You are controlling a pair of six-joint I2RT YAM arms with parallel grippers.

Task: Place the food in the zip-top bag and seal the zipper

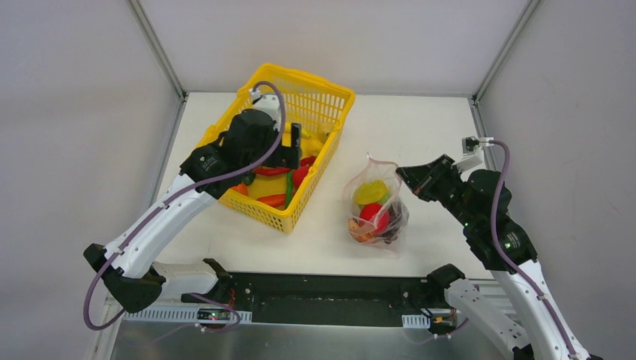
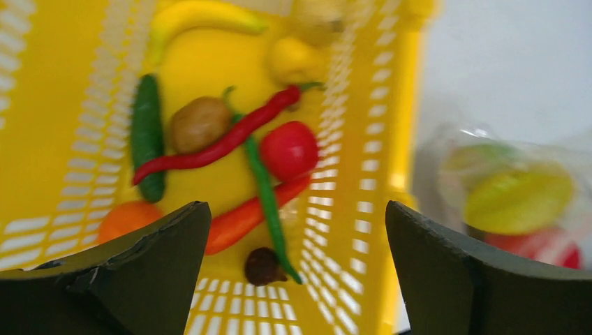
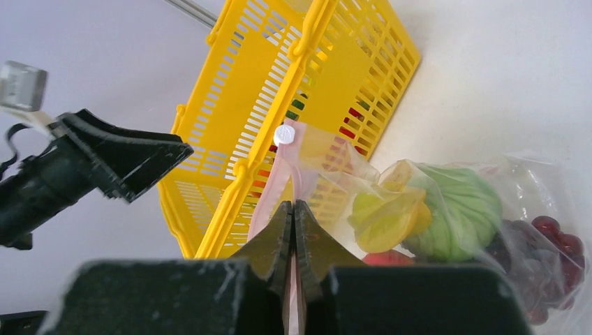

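My left gripper [image 1: 295, 146] is open above the yellow basket [image 1: 315, 90]; its view shows a red chili [image 2: 216, 146], cucumber [image 2: 146, 132], banana [image 2: 202, 21], potato [image 2: 199, 122], carrot [image 2: 230, 227] and other produce beneath, nothing between the fingers. The clear zip bag [image 1: 352, 187] stands right of the basket, holding a yellow pepper [image 1: 369, 193], red item [image 1: 375, 216], grapes [image 3: 565, 244] and other food. My right gripper is shut on the bag's pink-edged rim at its top.
The white tabletop [image 1: 420, 240] is clear behind and in front of the bag. Walls enclose the sides and back. The basket takes up the table's left half.
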